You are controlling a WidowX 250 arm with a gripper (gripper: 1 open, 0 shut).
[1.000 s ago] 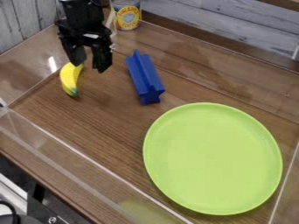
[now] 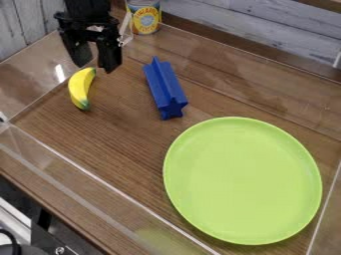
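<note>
My black gripper (image 2: 94, 54) is at the top left, open, just above and behind a yellow banana (image 2: 80, 88) that lies on the wooden counter. A blue ridged block (image 2: 166, 90) lies right of the banana. A large green plate (image 2: 242, 179) fills the lower right. Whether the gripper touches the banana's upper tip is hard to tell.
A can (image 2: 144, 16) with a yellow label stands at the back, beside the gripper. The counter (image 2: 120, 149) is clear between banana and plate. Grey wooden walls border the back left.
My gripper has moved slightly left, toward the area above the banana's upper end. The banana, block and plate look unchanged.
</note>
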